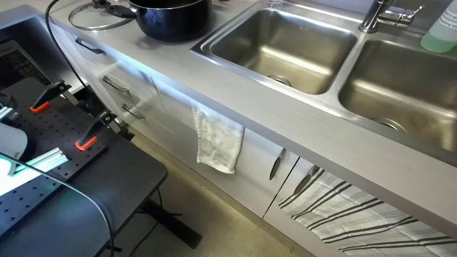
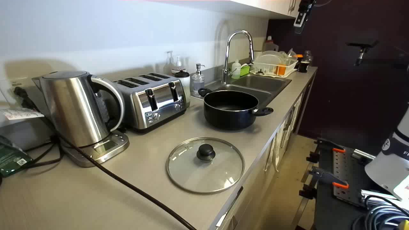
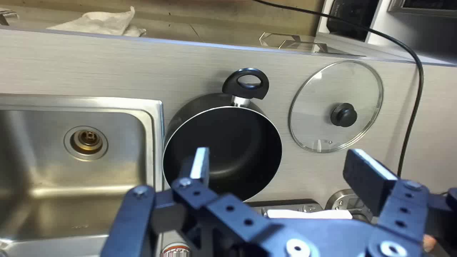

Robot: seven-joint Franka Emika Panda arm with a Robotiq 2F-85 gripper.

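Note:
My gripper is open in the wrist view, its fingers spread wide with nothing held between them. It hangs above the counter, over the black pot and the toaster. The black pot (image 2: pixel 229 115) stands upright and uncovered beside the sink, and its inside (image 3: pixel 227 145) looks empty from above. Flat on the counter, apart from the pot, lies a round glass lid (image 2: pixel 184 168) with a black knob (image 2: pixel 205 152); the wrist view shows the whole lid (image 3: pixel 315 100) too. Neither lid nor pot is touched by the fingers. Exterior view 1 does not show the gripper.
A steel kettle (image 2: pixel 76 111) and a toaster (image 2: pixel 163 101) stand along the wall. A black cable (image 2: pixel 142 191) crosses the counter near the lid. The double sink (image 1: pixel 349 64) lies beyond the pot. Bare counter (image 2: pixel 149 153) shows between kettle and lid.

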